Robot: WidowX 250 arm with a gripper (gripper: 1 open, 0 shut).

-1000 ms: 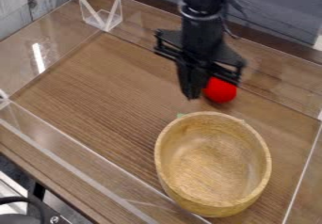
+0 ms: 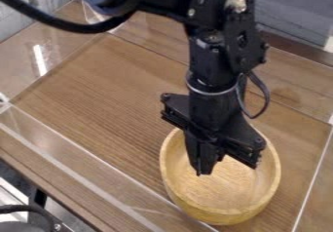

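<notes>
My black gripper [image 2: 203, 163] hangs low over the shallow tan bowl [image 2: 221, 202], its fingertips pointing down inside the rim's outline, shut with nothing visible between them. Whether the tips touch the bowl cannot be told. The arm covers much of the middle of the view and the back of the bowl.
A wooden tabletop [image 2: 85, 95] surrounds the bowl, with clear space to the left. Pale edges run along the left and back. A black cable lies at the lower left corner. The red object seen earlier is hidden.
My gripper has moved forward and down from behind the bowl, near the red object, to over the bowl. The red object is now hidden behind the arm.
</notes>
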